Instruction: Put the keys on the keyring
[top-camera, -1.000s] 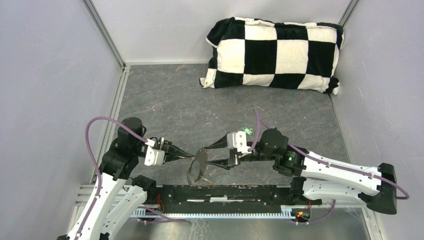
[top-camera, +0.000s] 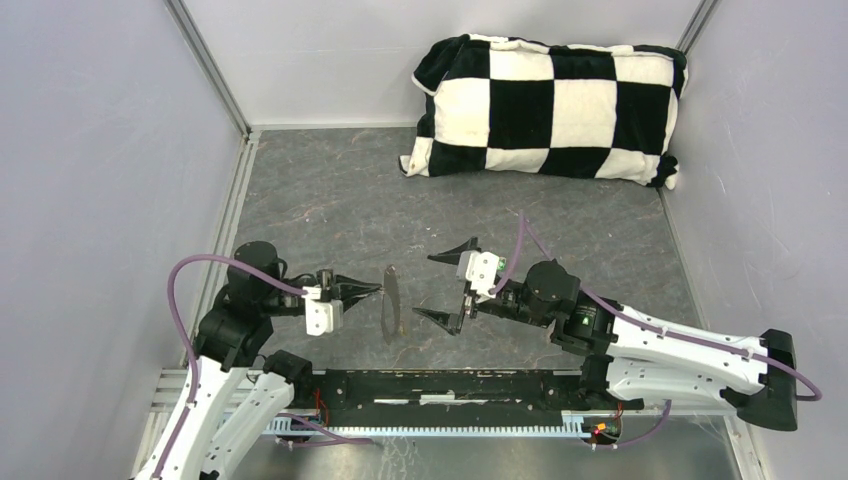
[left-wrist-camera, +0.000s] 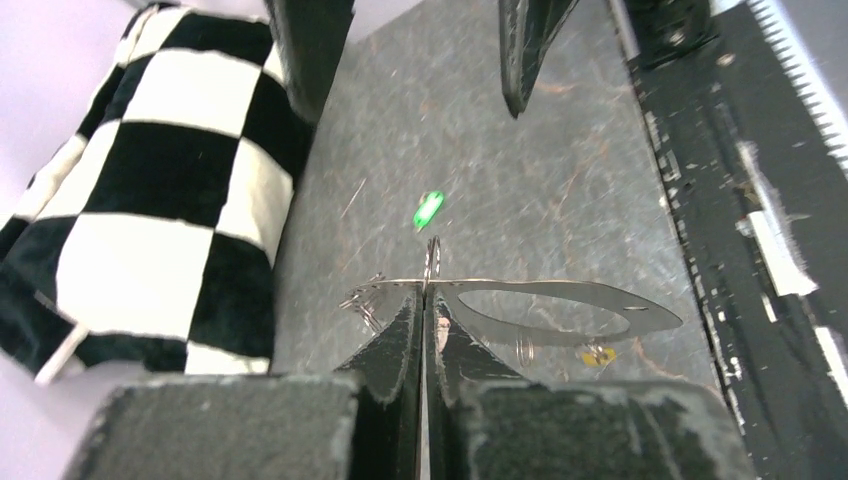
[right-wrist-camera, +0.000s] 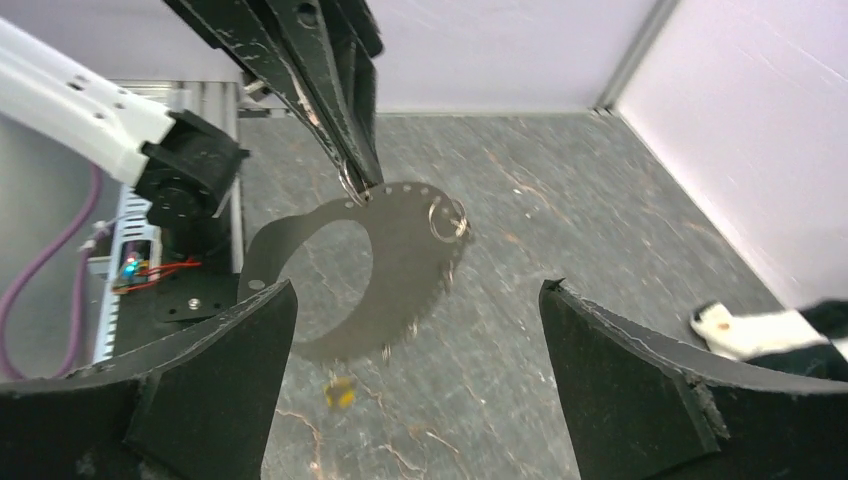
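My left gripper (top-camera: 380, 289) is shut on a thin metal ring (left-wrist-camera: 432, 258) at its fingertips. A flat grey plate (top-camera: 391, 305) with a large opening hangs from that ring. Facing it from the right, my right gripper (top-camera: 424, 284) stands wide open, nothing between its fingers. The right wrist view shows the plate (right-wrist-camera: 405, 240) beyond those fingers, a second thin ring (right-wrist-camera: 447, 218) along its edge and small silvery bits around its rim. A small yellow piece (right-wrist-camera: 340, 392) appears below the plate; whether it hangs or lies on the table I cannot tell.
A small green item (left-wrist-camera: 428, 208) lies on the grey table, close to my right gripper (top-camera: 502, 264) in the top view. A black-and-white checked cushion (top-camera: 550, 110) rests against the back wall. The table's middle and back left are clear.
Both arms have shifted slightly. My right gripper's fingers have spread wider and sit a little farther right, apart from the plate. The left gripper has moved up in the view, and the hanging plate has swung.
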